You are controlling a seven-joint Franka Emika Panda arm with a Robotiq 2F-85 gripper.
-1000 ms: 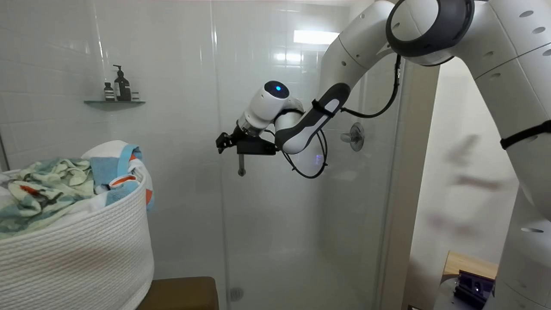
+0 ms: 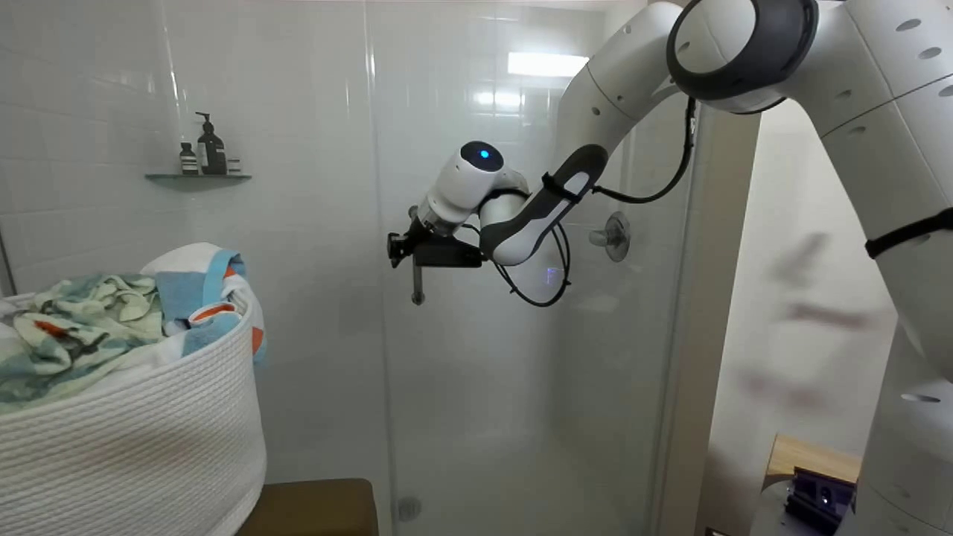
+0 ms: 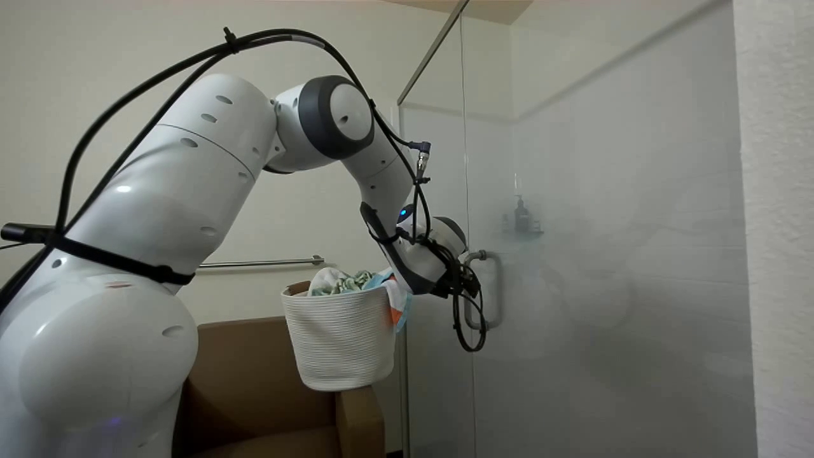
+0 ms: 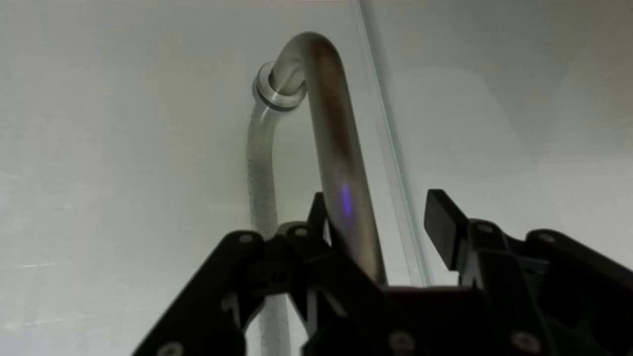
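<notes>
A metal D-shaped door handle (image 4: pixel 341 142) stands out from the glass shower door (image 3: pixel 618 366). In the wrist view its bar runs down between the black fingers of my gripper. One finger (image 4: pixel 318 216) lies right against the bar on the left. A gap shows between the bar and the right fingertip, and the gripper's body hides the bar lower down, so a firm grip cannot be made out. In exterior view 1 the gripper (image 2: pixel 406 246) is at the handle's upper half, with the lower end (image 2: pixel 417 286) showing beneath.
A white woven basket (image 2: pixel 179 429) of towels stands left of the gripper, on the brown armchair (image 3: pixel 259 381). Inside the shower are a corner shelf (image 2: pixel 198 176) with bottles and a valve knob (image 2: pixel 616 237). A cable loop (image 3: pixel 467 336) hangs at the wrist.
In exterior view 1, the wrist has shifted very slightly right. The visible finger has moved right, closer to the handle. The door and basket look unchanged.
</notes>
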